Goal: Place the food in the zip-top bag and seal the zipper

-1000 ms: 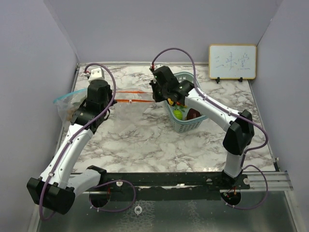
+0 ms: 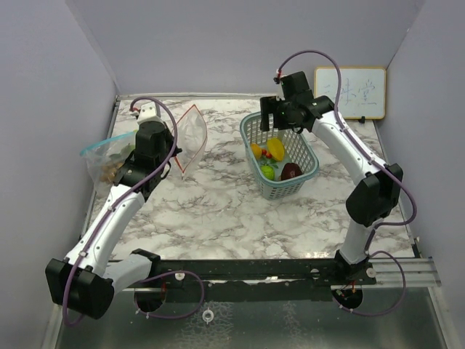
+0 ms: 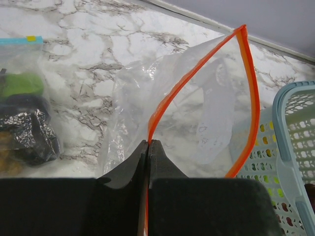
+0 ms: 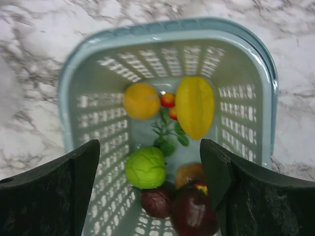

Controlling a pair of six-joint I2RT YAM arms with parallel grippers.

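Observation:
My left gripper is shut on the edge of a clear zip bag (image 3: 130,98) with an orange zipper (image 3: 172,91). The bag's mouth gapes in a wide loop. Over the basket (image 4: 268,98) my right gripper stands open, nothing between its fingers. Inside the basket are a yellow oblong fruit (image 4: 195,105), an orange-yellow round one (image 4: 141,101), small red tomatoes (image 4: 168,100), green leaves (image 4: 167,145), a lime-green fruit (image 4: 146,167), a dark red round one (image 4: 156,201) and a large dark purplish one (image 4: 193,214).
At the far left lies another bag with a blue zipper (image 3: 19,41) and food inside, partly behind the left arm in the top view. A whiteboard (image 2: 350,91) stands at the back right. The table's front middle (image 2: 218,225) is clear.
My right gripper has let go of the bag's orange edge, opened, and moved right over the basket. The stretched mouth has sprung into a loop. The left gripper has barely moved.

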